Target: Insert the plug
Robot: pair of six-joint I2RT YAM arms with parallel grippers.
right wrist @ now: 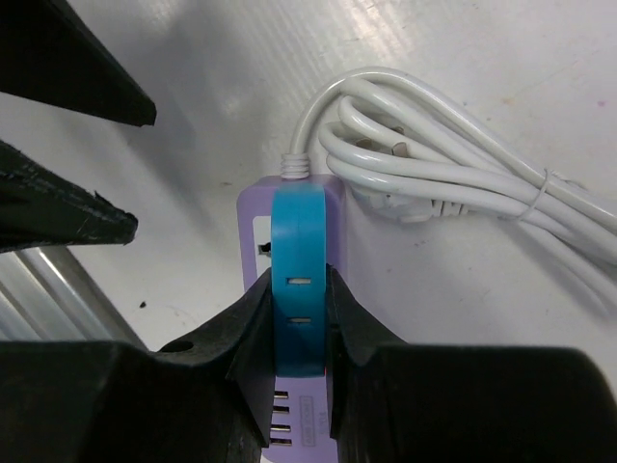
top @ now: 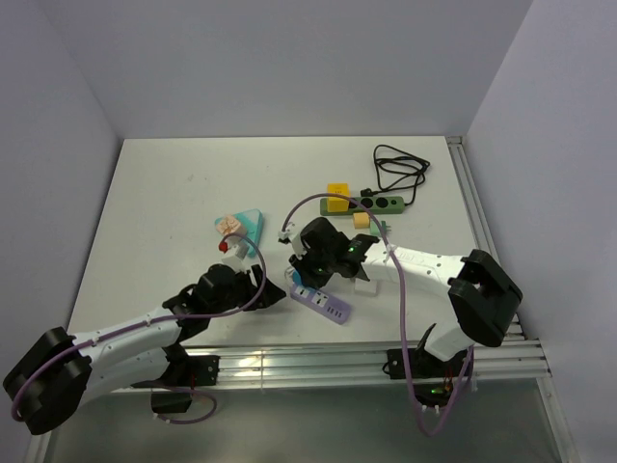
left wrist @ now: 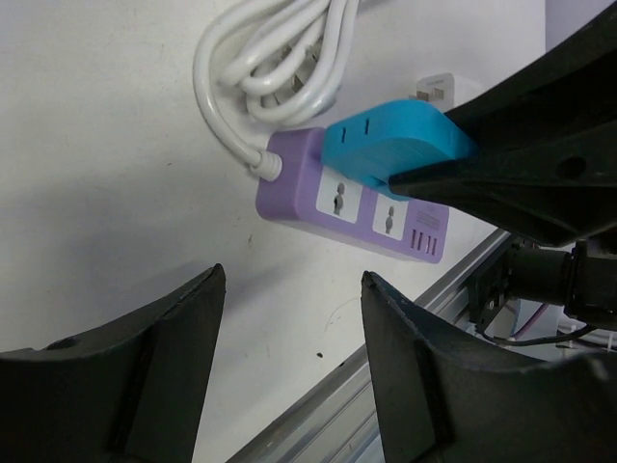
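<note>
A purple power strip (top: 320, 304) (left wrist: 297, 176) (right wrist: 249, 217) with white socket faces and a white cable lies near the table's front edge. My right gripper (top: 301, 265) is shut on a blue plug (left wrist: 386, 135) (right wrist: 299, 231), held directly over the strip's sockets. Whether its prongs are in a socket is hidden. My left gripper (top: 265, 287) is open just left of the strip, with nothing between its fingers.
A green strip (top: 381, 205) with a yellow plug (top: 337, 191) and black cable stands at the back right. A teal block (top: 249, 220) lies left of centre. The back left of the table (top: 193, 174) is clear.
</note>
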